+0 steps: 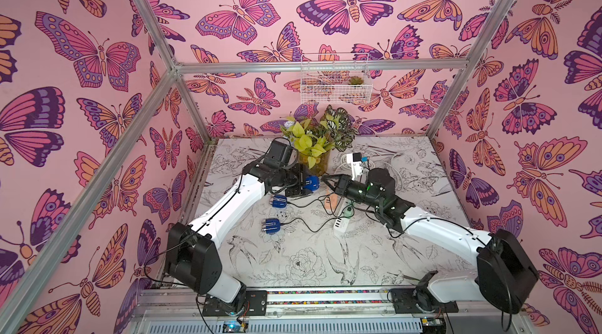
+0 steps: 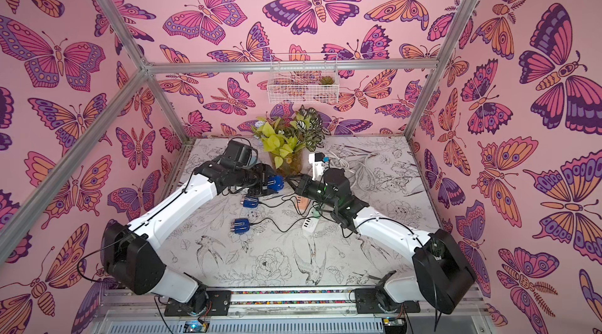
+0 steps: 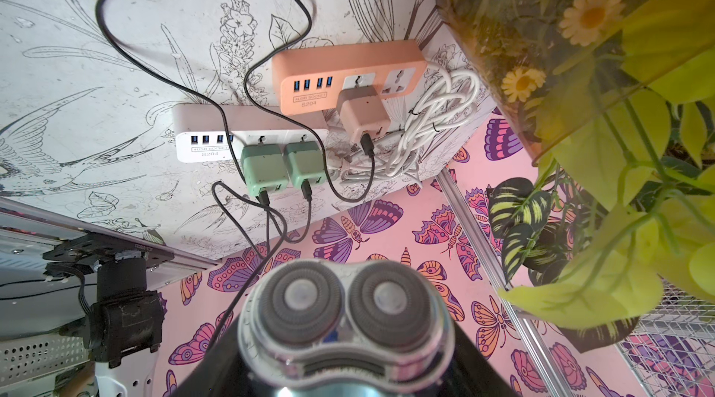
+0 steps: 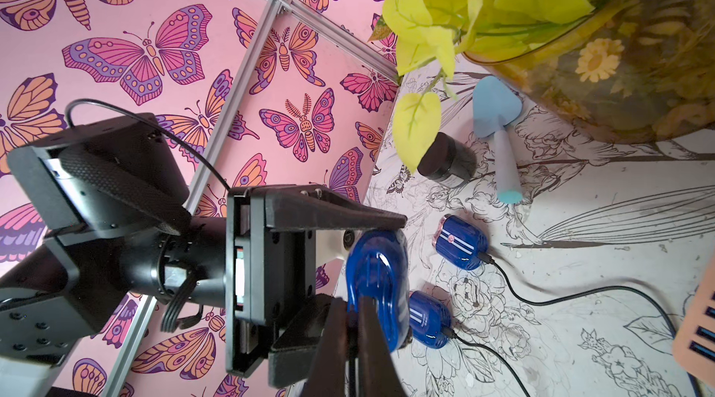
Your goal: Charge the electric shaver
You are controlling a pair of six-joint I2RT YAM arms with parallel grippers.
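A blue shaver (image 4: 376, 263) is held in the air by my left gripper (image 1: 303, 181), which is shut on its body. Its two round heads (image 3: 346, 300) face the left wrist camera. My right gripper is shut, its tips in front of the shaver in the right wrist view; nothing clear shows between them, and contact cannot be told. Two other blue shavers (image 4: 460, 242) (image 4: 429, 320) lie on the table with black cables attached. Two green chargers (image 3: 264, 168) (image 3: 305, 164) sit in the white power strip (image 3: 205, 125); one black cable (image 3: 245, 289) runs behind the held shaver, its end hidden.
The orange power strip (image 3: 312, 67) carries a pink charger (image 3: 362, 111). A potted plant (image 1: 313, 158) stands close behind both grippers. A small blue trowel (image 4: 506, 151) and a dark cylinder (image 4: 447, 160) lie near it. The front of the table is free.
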